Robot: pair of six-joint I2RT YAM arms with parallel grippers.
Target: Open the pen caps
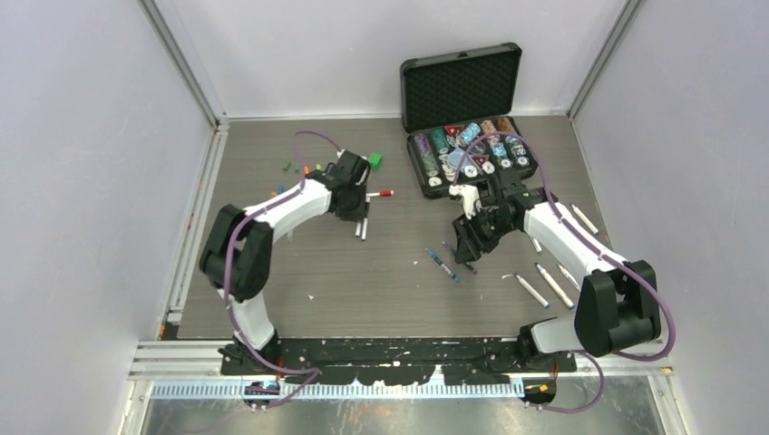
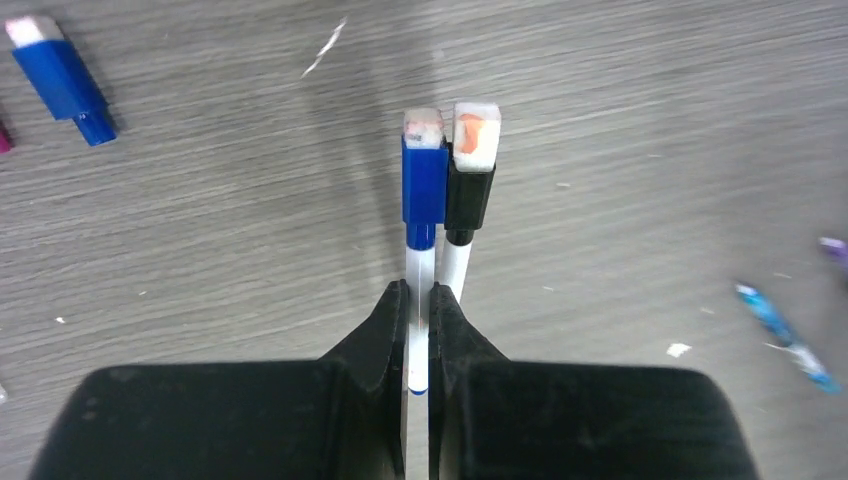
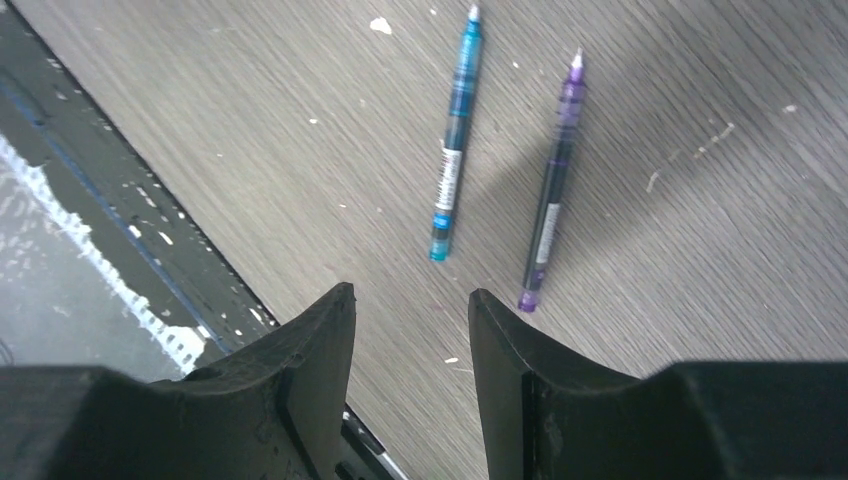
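Note:
In the left wrist view a white marker with a blue cap (image 2: 424, 185) runs between the fingers of my left gripper, which is shut on its white barrel. The cap points away from the gripper. Beside it, cap against cap, hangs a white marker with a black cap (image 2: 468, 200), partly hidden by the fingers. My right gripper is open, its fingers apart and nothing between them. Ahead of it, apart from the fingers, lie a blue pen (image 3: 456, 140) and a purple pen (image 3: 553, 190), both with bare pointed tips.
A loose blue cap (image 2: 62, 78) lies at the far left. A red-ended marker (image 1: 383, 193) and a green block (image 1: 374, 160) are behind the left gripper. An open case (image 1: 462, 86) of chips stands at the back; several white markers (image 1: 531, 290) lie at right. The front left is clear.

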